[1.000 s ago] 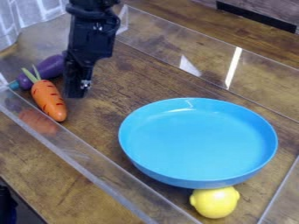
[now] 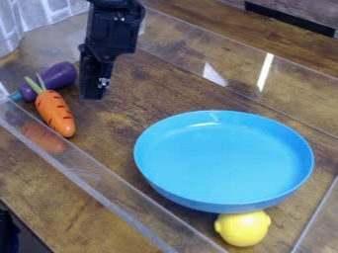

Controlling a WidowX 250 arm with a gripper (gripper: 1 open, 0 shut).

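My black gripper [image 2: 95, 87] hangs low over the wooden floor at the upper left, just right of a purple eggplant [image 2: 55, 77]. Its fingertips are small and dark, and I see nothing held between them; how far apart they are is hard to tell. An orange toy carrot [image 2: 55, 113] with green top lies below and left of the gripper. A large light-blue plate [image 2: 223, 157] fills the lower right, and a yellow lemon [image 2: 243, 229] sits at its near edge.
Clear plastic walls [image 2: 119, 188] border the wooden work area. Bare wood lies between the gripper and the plate and behind the plate.
The gripper has shifted slightly right and up over the last second. The vegetables, lemon and plate look unmoved.
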